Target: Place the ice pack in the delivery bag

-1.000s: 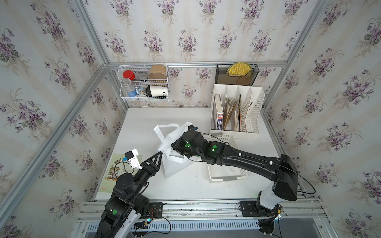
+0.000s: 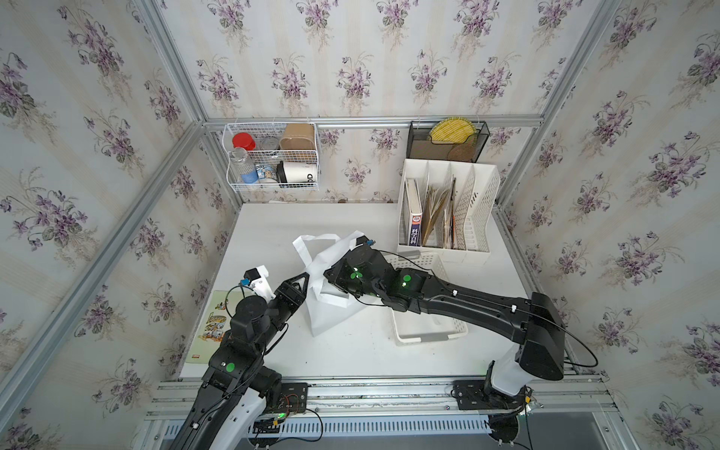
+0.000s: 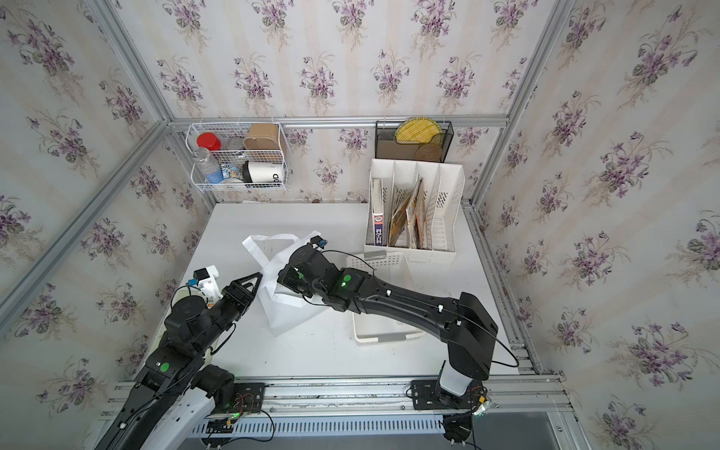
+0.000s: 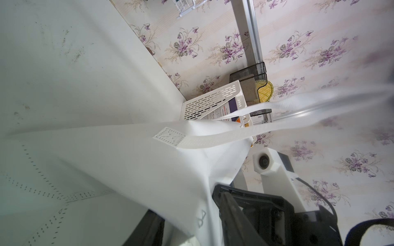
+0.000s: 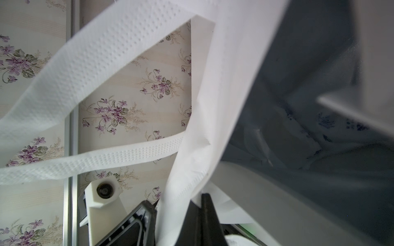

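Observation:
A white delivery bag with handles stands mid-table. My right gripper is at its mouth; in the right wrist view its dark fingers are shut beside the bag's rim, the grey interior open to the right. My left gripper stands part open at the bag's left side; in the left wrist view the white fabric lies just beyond and between its blurred fingers. I cannot make out an ice pack in these views.
A white basket lies under the right arm, a file holder at the back right. Wire racks hang on the back wall. A booklet lies at the left; the back left table is clear.
My left arm has shifted and turned, its wrist rising slightly beside the bag. The right arm stays put, and the bag's handle has shifted slightly.

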